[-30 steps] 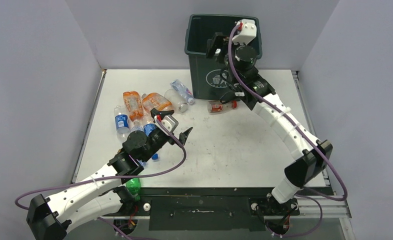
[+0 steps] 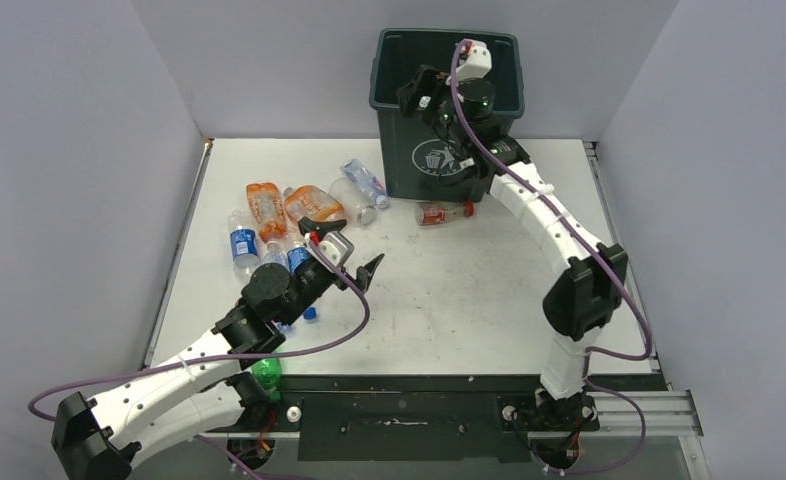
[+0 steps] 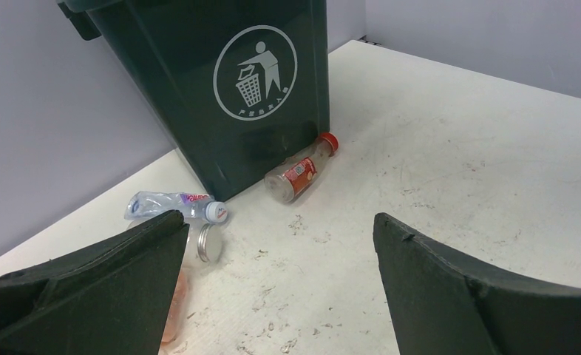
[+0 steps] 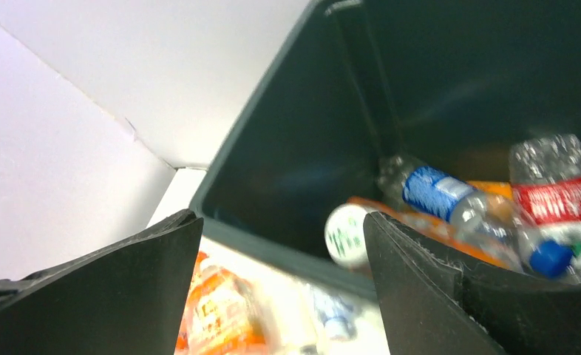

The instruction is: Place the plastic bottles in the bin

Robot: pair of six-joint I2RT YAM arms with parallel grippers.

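Note:
The dark green bin (image 2: 399,155) stands at the back of the table. Over its mouth, my right gripper is open with nothing between its fingers. Several bottles lie inside the bin, among them one with a blue label (image 4: 435,194) and one with a red label (image 4: 557,200). My left gripper is open and empty above the table, its fingers well apart. A small red-capped bottle (image 3: 300,171) lies at the bin's front foot. On the left half lie orange-labelled bottles (image 2: 314,204), a clear jar (image 2: 353,200), a crumpled bottle (image 2: 366,184) and a blue-labelled bottle (image 2: 244,245).
My left arm partly covers several blue-capped bottles (image 2: 310,313). A green bottle (image 2: 266,372) shows at the front edge beside that arm. Grey walls (image 2: 719,200) enclose the table. Its middle and right surface (image 2: 469,310) is bare.
The right arm reached farther left over the bin. The left arm has barely moved. The bottles on the table lie as before.

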